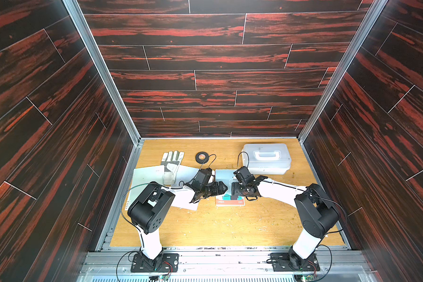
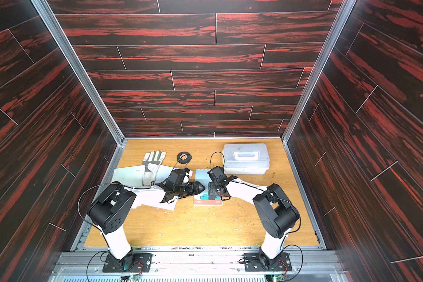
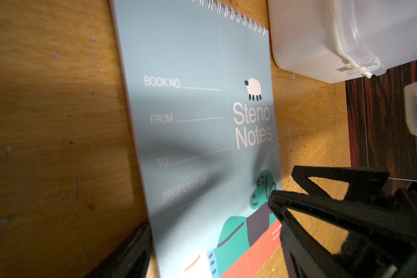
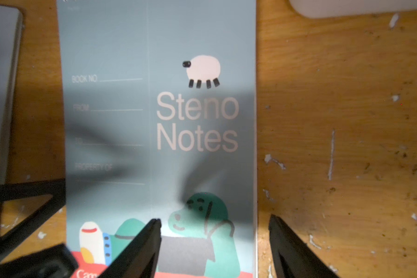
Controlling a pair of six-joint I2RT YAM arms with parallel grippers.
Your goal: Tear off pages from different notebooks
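Note:
The blue-grey "Steno Notes" notebook (image 1: 224,175) lies on the table between the arms, its spiral binding at the far end. Its cover (image 4: 113,51) is flat in both wrist views, with animal drawings and a red band at the near end. My left gripper is over the notebook's near part, fingers apart and nothing visible between them but the cover below. The right gripper is also open; one finger is over the cover, the other past its right edge. On the left lie a pale green notebook (image 1: 142,183) and a white-paged one (image 1: 185,203).
A clear lidded box (image 1: 268,159) stands at the back right. Behind the notebooks are a grey-and-white glove (image 1: 172,162) and a roll of black tape (image 1: 202,157). The front of the table is clear, and the two grippers are close together.

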